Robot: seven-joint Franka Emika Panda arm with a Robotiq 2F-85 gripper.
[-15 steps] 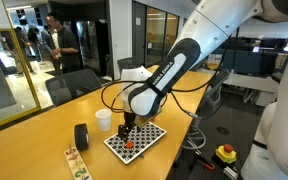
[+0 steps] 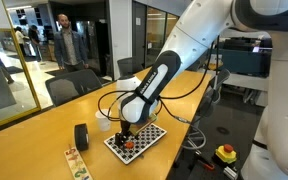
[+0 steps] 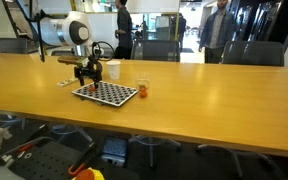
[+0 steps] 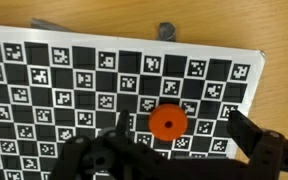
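Observation:
A round orange object (image 4: 168, 122) rests on a black-and-white patterned board (image 4: 84, 43). In exterior view 1 that orange object (image 2: 129, 145) shows near the middle of the board (image 2: 149, 132), just below my gripper (image 2: 130, 131). The wrist view has my gripper open above the board, one dark finger (image 4: 123, 124) to the left of the orange object and the other to its right. Nothing is held. In exterior view 2 the gripper (image 3: 87, 80) hangs low over the board's left part; how high its fingertips are is hard to tell.
A white cup (image 2: 103, 121) stands behind the board, and a black item (image 2: 81, 137) and a long narrow box (image 2: 77, 164) lie to its left. Another small orange object (image 3: 143, 94) sits off the board's right edge. Farther right the table (image 3: 219, 100) is clear.
My gripper has come down closer to the board and the orange object, staying open. A person in the background has moved to the right.

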